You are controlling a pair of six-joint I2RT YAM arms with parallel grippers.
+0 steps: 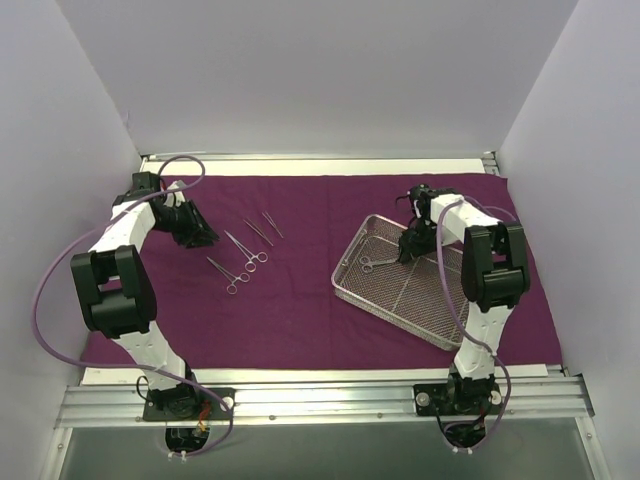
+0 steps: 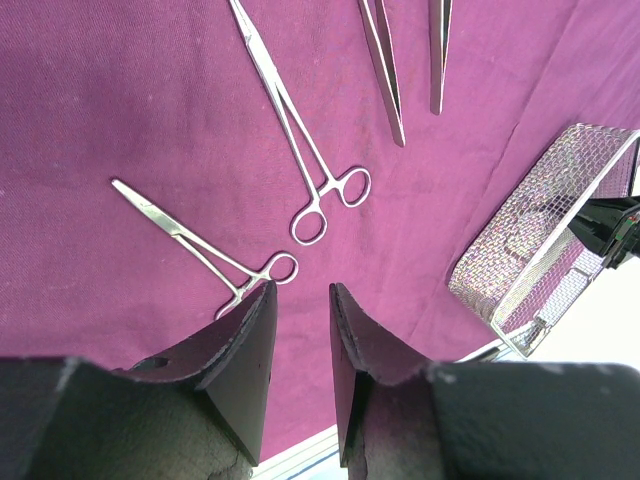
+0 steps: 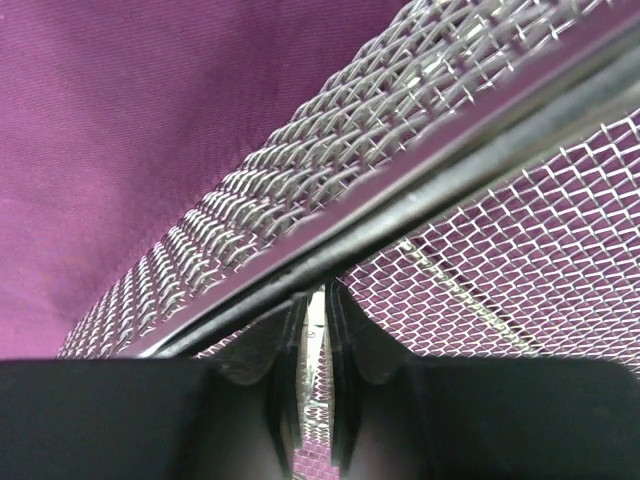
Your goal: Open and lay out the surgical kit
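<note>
At the right of the top view is the wire mesh basket [image 1: 395, 318]. One ring-handled instrument [image 1: 380, 263] lies inside it, its far end hidden by my right gripper [image 1: 404, 256]. In the right wrist view, a shiny metal piece [image 3: 314, 345] shows in the narrow gap between that gripper's fingers; whether they pinch it cannot be told. On the cloth at left lie a longer clamp [image 2: 275, 85], a shorter clamp [image 2: 205, 250] and two tweezers [image 2: 382, 70]. My left gripper stands open and empty above the cloth, left of these tools.
The basket's metal rim [image 3: 400, 215] crosses close in front of my right fingers. Purple cloth [image 1: 300, 320] is bare between the laid-out tools and the basket. Grey walls [image 1: 300, 80] enclose the back and sides.
</note>
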